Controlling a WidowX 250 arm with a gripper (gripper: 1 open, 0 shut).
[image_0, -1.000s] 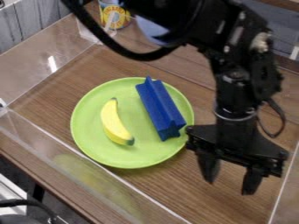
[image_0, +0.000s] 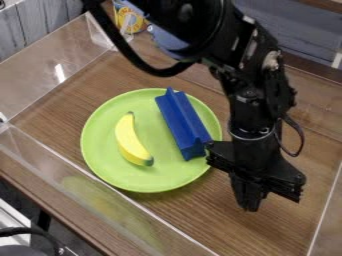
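Note:
My black gripper (image_0: 251, 182) hangs over the wooden table just right of a green plate (image_0: 103, 138). Its fingers look close together; whether anything is between them cannot be seen. On the plate lie a yellow banana (image_0: 131, 139) and a long blue object (image_0: 183, 122), the banana at the left and the blue one at the right, near my gripper.
Clear plastic walls (image_0: 34, 75) bound the table on the left and near side. A yellow can (image_0: 128, 19) stands at the back left. Bare wood (image_0: 201, 220) lies in front of and right of the gripper.
My gripper has moved up and to the left, toward the plate, and its fingers have drawn closer together. The plate and what lies on it are unchanged.

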